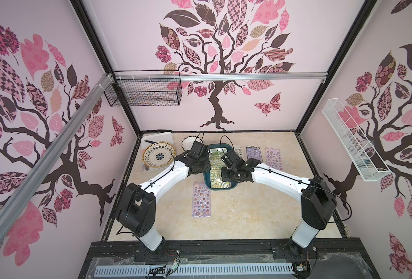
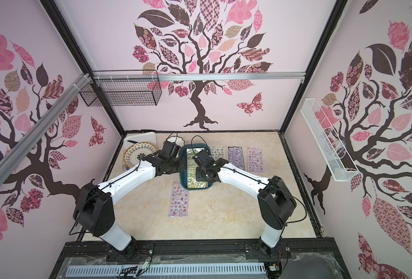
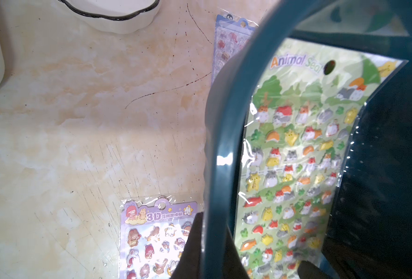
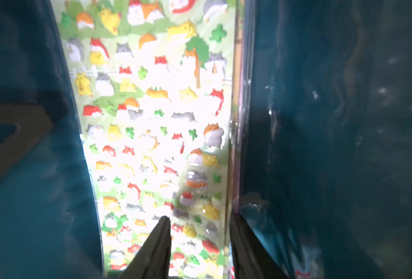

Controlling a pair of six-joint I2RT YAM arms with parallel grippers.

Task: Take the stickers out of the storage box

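Observation:
A dark teal storage box (image 3: 380,167) holds a green animal sticker sheet (image 3: 289,167). My left gripper (image 1: 203,165) is at the box's left wall; in the left wrist view its fingertips are mostly hidden by the rim, which runs between them as seen, and it appears shut. My right gripper is over the sheet inside the box, near its long edge, open, with nothing visibly held. A purple sticker sheet (image 3: 154,237) lies on the table in front of the box.
More sticker sheets (image 1: 274,158) lie right of the box. A plate (image 1: 158,154) on a white tray and a white bowl (image 1: 190,142) are at the back left. The front right of the table is clear.

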